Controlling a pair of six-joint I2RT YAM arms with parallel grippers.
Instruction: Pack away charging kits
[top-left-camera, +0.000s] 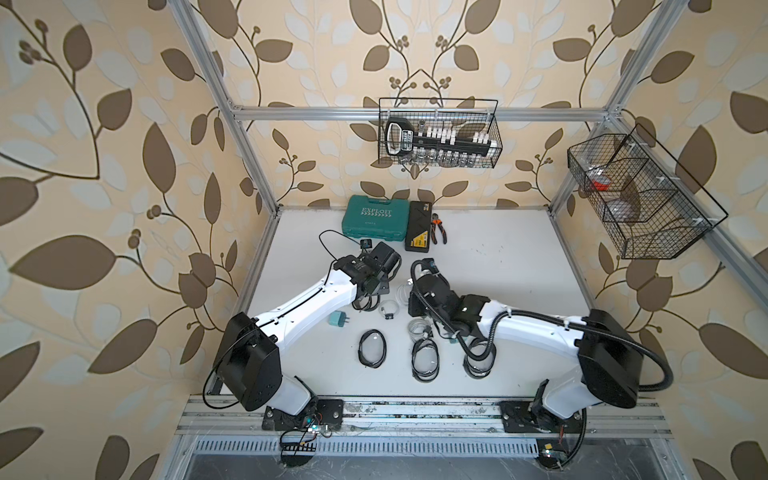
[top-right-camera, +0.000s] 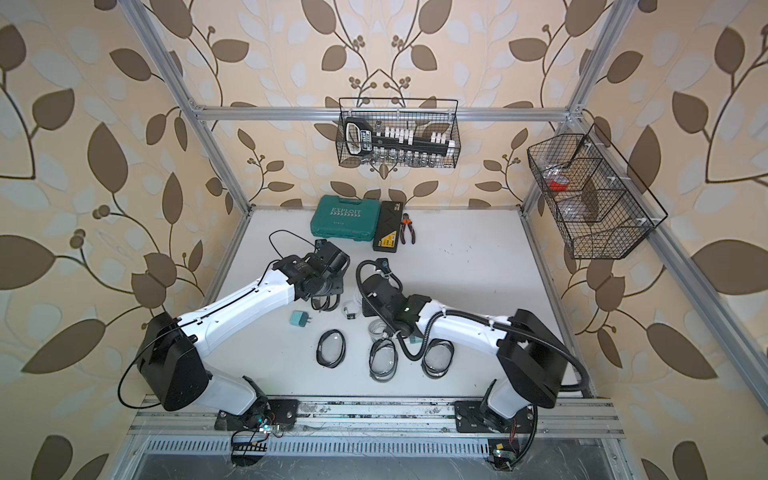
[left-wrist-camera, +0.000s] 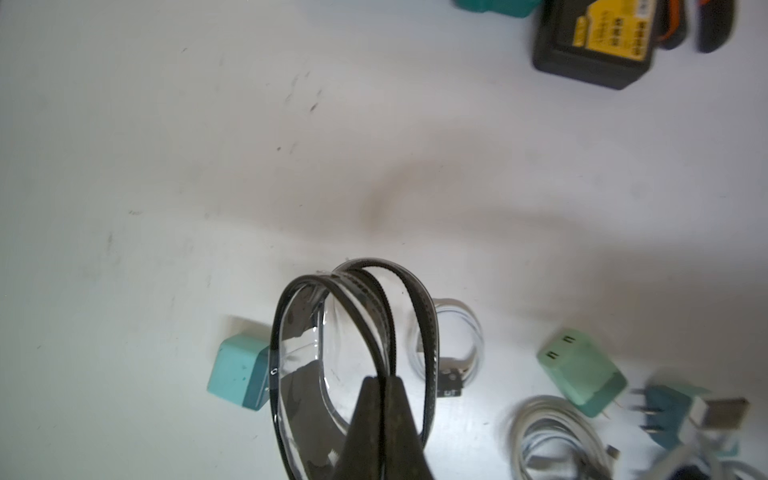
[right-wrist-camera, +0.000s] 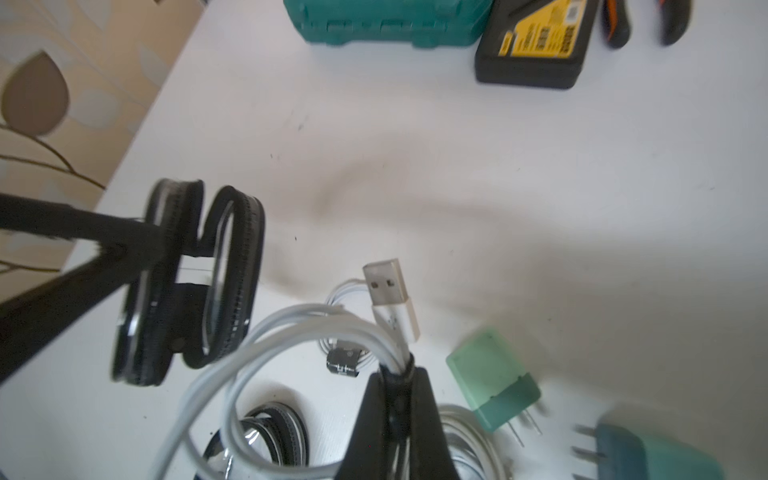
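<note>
My left gripper is shut on the edge of a clear pouch with black zip trim (left-wrist-camera: 298, 392), which hangs above the table with a gap between its rims. In the right wrist view, my right gripper is shut on the black tie of a coiled white USB cable (right-wrist-camera: 316, 328), lifted off the table, its plug (right-wrist-camera: 390, 288) pointing up. Another coiled white cable (left-wrist-camera: 478, 340) lies on the table, as does a thicker cable coil (left-wrist-camera: 552, 416). Green chargers lie about: a light one (left-wrist-camera: 582, 372), a teal one (left-wrist-camera: 240, 372) and another teal one (right-wrist-camera: 652, 456).
Several pouches, including a black-rimmed one (top-left-camera: 372, 349), lie along the front. A green case (top-left-camera: 376, 217), black box (top-left-camera: 418, 226) and pliers (top-left-camera: 437, 228) sit at the back. Wire baskets (top-left-camera: 438, 132) hang above. The table's right back is free.
</note>
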